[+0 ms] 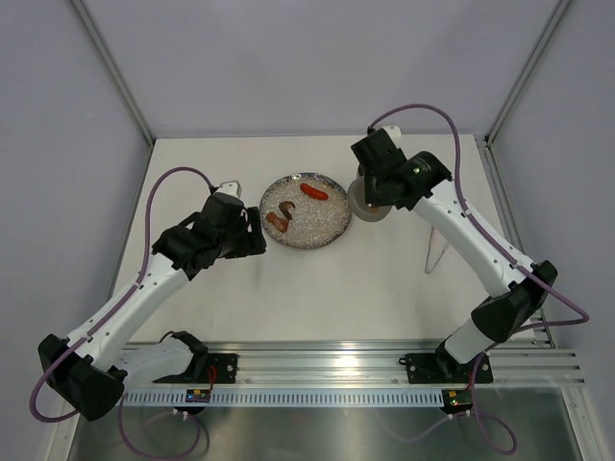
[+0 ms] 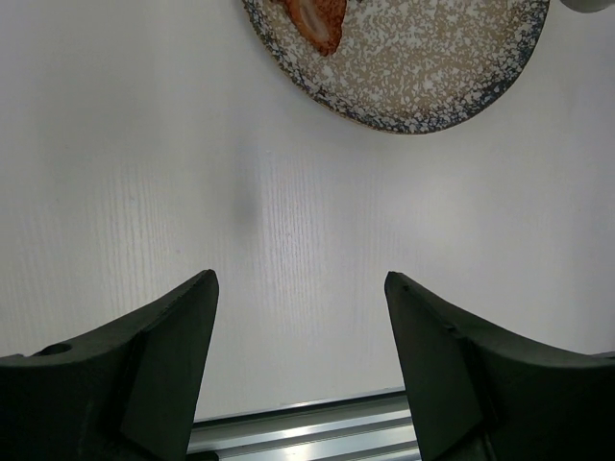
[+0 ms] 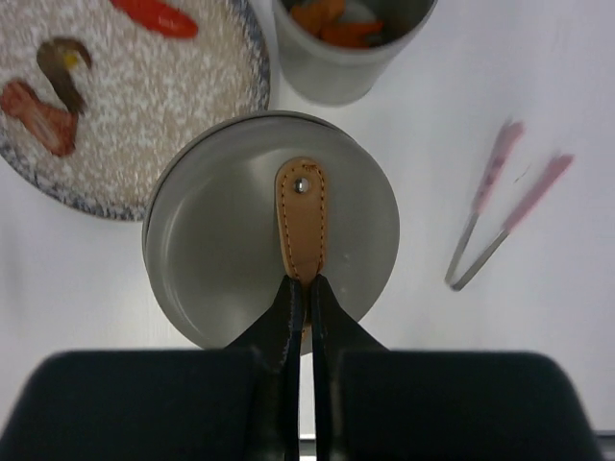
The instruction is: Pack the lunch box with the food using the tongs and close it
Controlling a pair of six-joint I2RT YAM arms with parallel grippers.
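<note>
My right gripper is shut on the leather strap [image 3: 301, 216] of a grey round lid [image 3: 216, 240], lifted just below the grey container [image 3: 341, 72], which holds orange pieces. In the top view the right arm hides most of the container. The speckled plate [image 1: 317, 221] carries a red sausage [image 1: 314, 192], a brown curved piece [image 1: 286, 209] and a reddish piece [image 1: 277, 222]. My left gripper stands open over bare table near the plate's front-left, nothing between its fingers.
A pair of pink-tipped tongs lies on the right of the table. The front and left of the white tabletop [image 1: 307, 298] are clear. Metal rails run along the front edge.
</note>
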